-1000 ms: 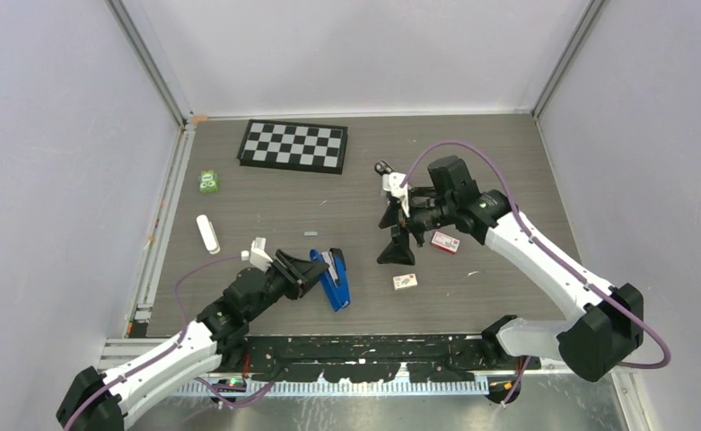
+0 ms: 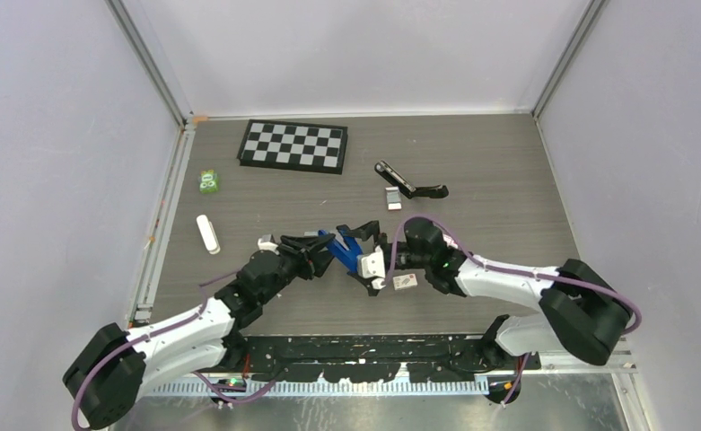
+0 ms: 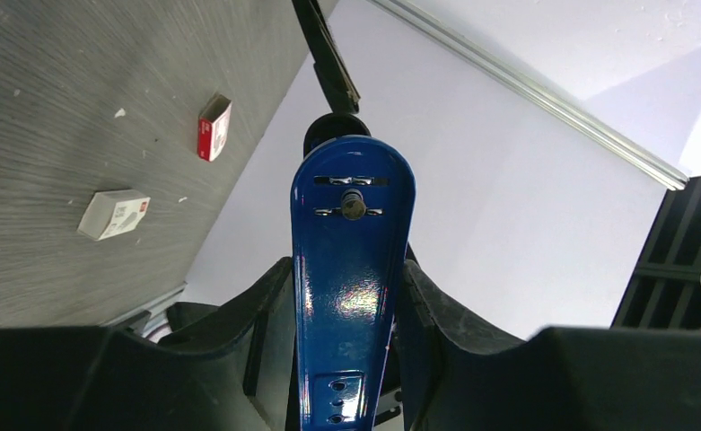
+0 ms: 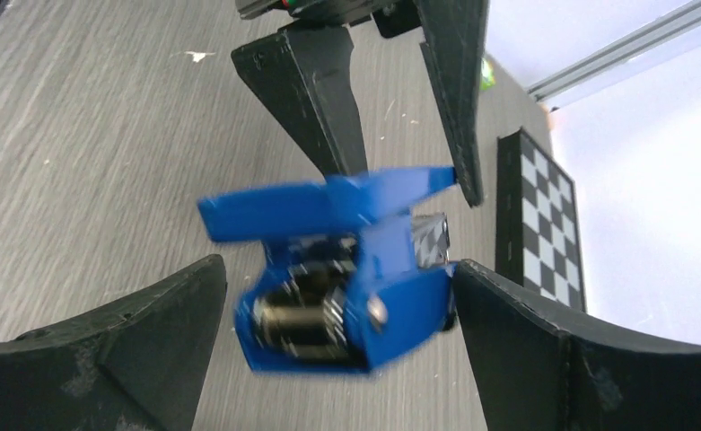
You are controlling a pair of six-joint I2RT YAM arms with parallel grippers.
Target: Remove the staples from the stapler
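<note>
The blue stapler (image 2: pixel 347 255) is held up off the table, opened, its blue parts spread apart in the right wrist view. My left gripper (image 2: pixel 328 243) is shut on it; in the left wrist view the stapler's blue underside (image 3: pixel 351 278) stands between the two fingers. From the right comes my right gripper (image 2: pixel 352 254), open, with its fingers on either side of the stapler's free end. In the right wrist view that end (image 4: pixel 400 310) is blurred, close to the right-hand finger (image 4: pixel 508 328) and apart from the left-hand one. No staples can be made out clearly.
Behind the grippers lie an opened black stapler (image 2: pixel 409 186) and a small grey box (image 2: pixel 393 198). A white box (image 2: pixel 405 281) rests below the right gripper. Leftward are a white object (image 2: pixel 207 233) and a green box (image 2: pixel 208 181); a checkerboard (image 2: pixel 293 145) lies at the back.
My right gripper has swung left and toward the front, reaching around the stapler's free end. The left gripper has moved slightly right and away from the front edge, turning the stapler.
</note>
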